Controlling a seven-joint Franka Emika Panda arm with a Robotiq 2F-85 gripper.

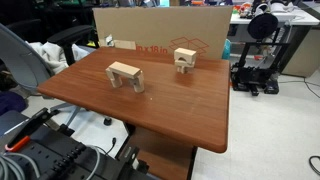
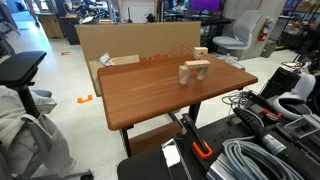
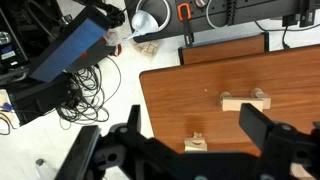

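Note:
Pale wooden blocks form two small structures on the brown table. One is a bridge: a long block lying across two upright blocks, toward the left in exterior view 1. Farther back and to the right there is a compact stack with a block on top. From above, the wrist view shows the bridge right of centre and the stack lower down. My gripper is open high over the table, its dark fingers wide apart and touching neither structure.
An upright cardboard panel stands along the table's back edge. Loose cables and a dark box-like object lie beyond the table in the wrist view. Much of the tabletop is bare.

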